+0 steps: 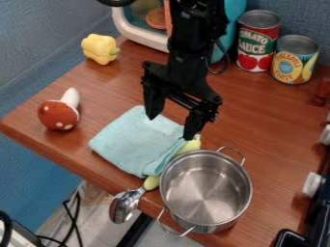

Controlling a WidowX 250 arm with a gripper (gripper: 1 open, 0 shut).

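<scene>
The black gripper [175, 111] hangs open over the middle of the wooden table, its fingers above the upper part of a folded light-blue cloth [129, 145], with nothing visible between them. A steel pot [206, 193] with two handles stands at the front right of the cloth. A yellow object [190, 147] lies partly hidden behind cloth and pot, and a metal ladle-like utensil [126, 201] lies at the front edge.
A red mushroom toy [58, 114] is at the left, a yellow pepper [100, 46] at back left. Cans of tomato sauce [256, 43] and another food [295, 63] stand back right. A black appliance edges the right side.
</scene>
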